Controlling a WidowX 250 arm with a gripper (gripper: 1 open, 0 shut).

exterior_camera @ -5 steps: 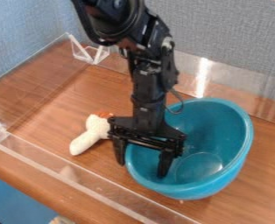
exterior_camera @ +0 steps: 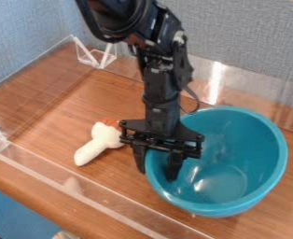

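My gripper (exterior_camera: 157, 162) hangs over the left rim of a teal bowl (exterior_camera: 243, 173), one finger outside the wall and the other just inside it. The fingers look apart; whether they press on the rim I cannot tell. A white toy (exterior_camera: 91, 149) with an orange tip lies on the wooden table just left of the gripper, apart from it.
The wooden table (exterior_camera: 43, 112) is clear at the back left. Clear low plastic walls run along its back and front edges, with white brackets (exterior_camera: 97, 58) at the back left corner. A grey padded wall stands behind.
The bowl has shifted to the right, by a small amount, and my gripper has moved a little to the right with it. The white toy has not moved.
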